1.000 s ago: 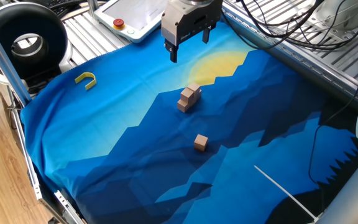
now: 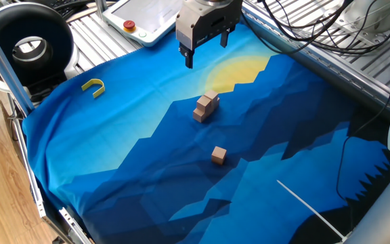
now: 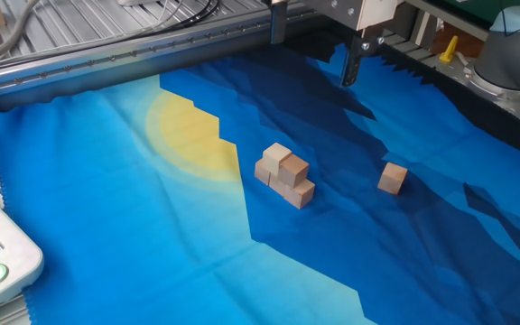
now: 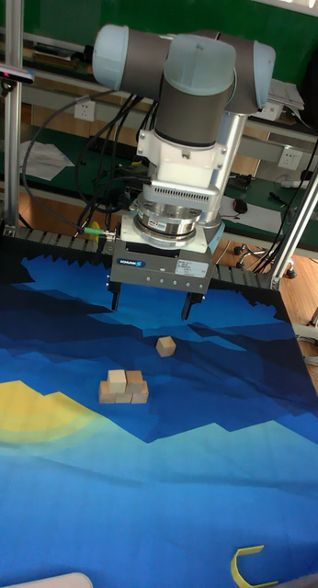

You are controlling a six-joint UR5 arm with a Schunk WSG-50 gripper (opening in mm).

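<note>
A small stack of wooden cubes (image 3: 293, 171) stands on the blue cloth, with two cubes resting side by side on a bottom row; the left top cube (image 4: 116, 378) looks paler in the third exterior view. One loose wooden cube (image 2: 219, 156) lies apart from the stack. My gripper (image 4: 150, 311) hangs above the cloth, open, its two dark fingers (image 3: 349, 72) wide apart with nothing between them. It touches neither the stack nor the loose cube.
A yellow bent piece (image 2: 94, 87) lies on the cloth far from the cubes. A tablet-like panel (image 2: 151, 19) with a red button (image 2: 128, 26) sits beyond the cloth edge. A thin white stick (image 2: 310, 205) shows near the lower right corner of the first exterior view. Cloth around the cubes is clear.
</note>
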